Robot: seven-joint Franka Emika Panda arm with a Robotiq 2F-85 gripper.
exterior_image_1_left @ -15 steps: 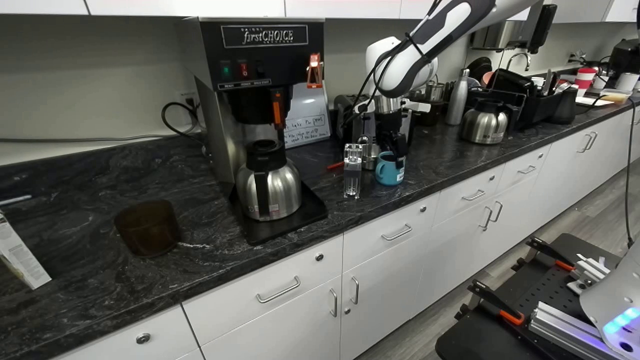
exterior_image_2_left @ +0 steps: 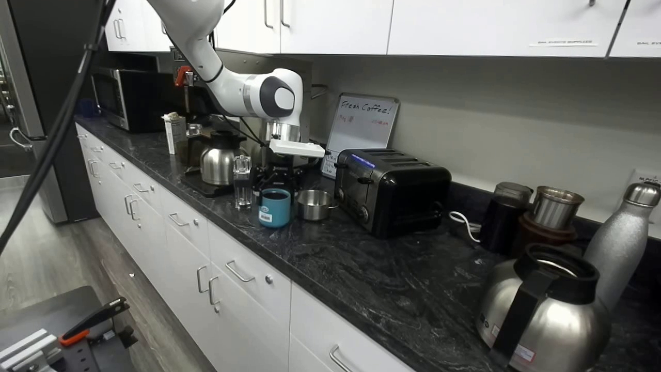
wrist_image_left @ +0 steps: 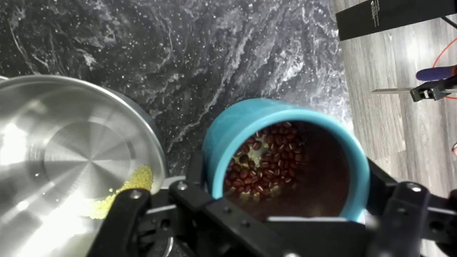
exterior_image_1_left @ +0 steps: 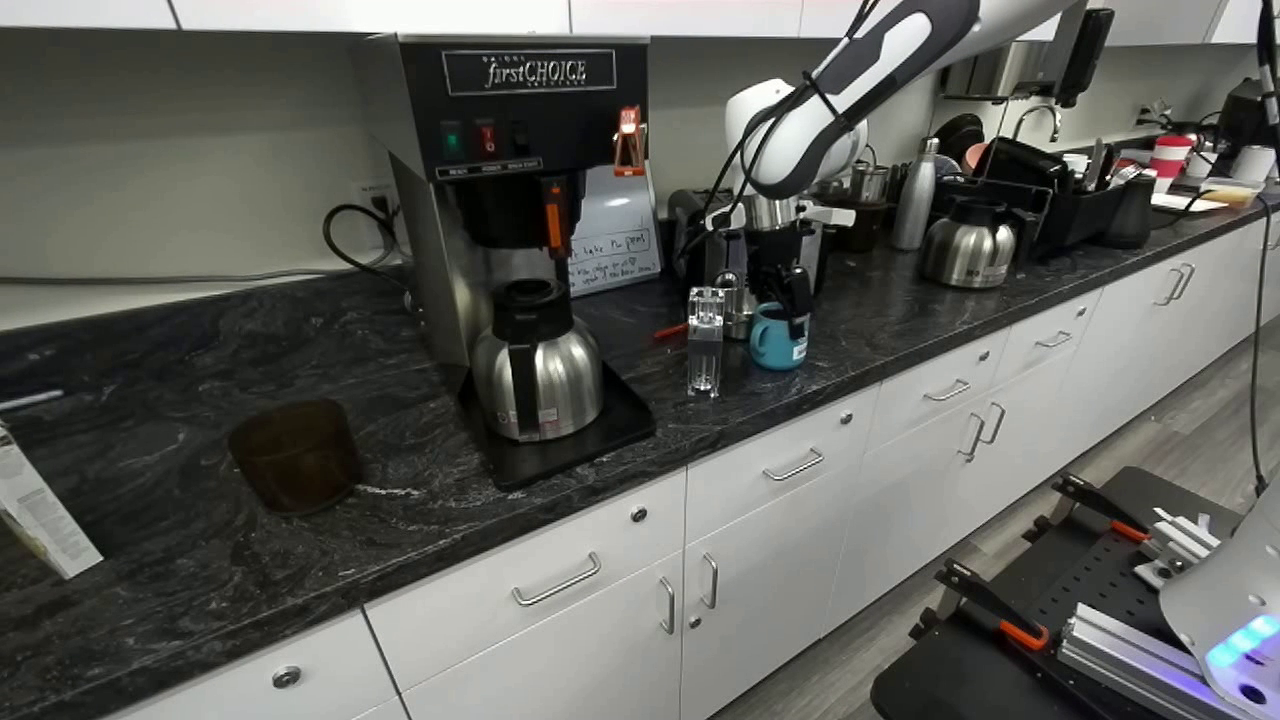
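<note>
A teal mug (exterior_image_1_left: 780, 342) stands upright near the counter's front edge, with dark red beans (wrist_image_left: 265, 165) inside. My gripper points down over it, one finger (wrist_image_left: 196, 167) close against the mug's left side and the other on its right side in the wrist view. Whether the fingers press on the mug or only stand around it cannot be told. A steel pot (exterior_image_2_left: 314, 204) sits beside the mug; a small heap of yellow grains (wrist_image_left: 135, 182) lies in its bottom.
A clear acrylic holder (exterior_image_2_left: 242, 182) stands close beside the mug. Behind are a black toaster (exterior_image_2_left: 390, 192) and a whiteboard (exterior_image_2_left: 361, 127). A coffee maker with a steel carafe (exterior_image_1_left: 539, 372) occupies one side. Bare counter (exterior_image_2_left: 384, 279) lies in front of the toaster.
The arm and gripper have shifted very slightly left in exterior view 1. The mug has stayed in place and remains at counter level.
</note>
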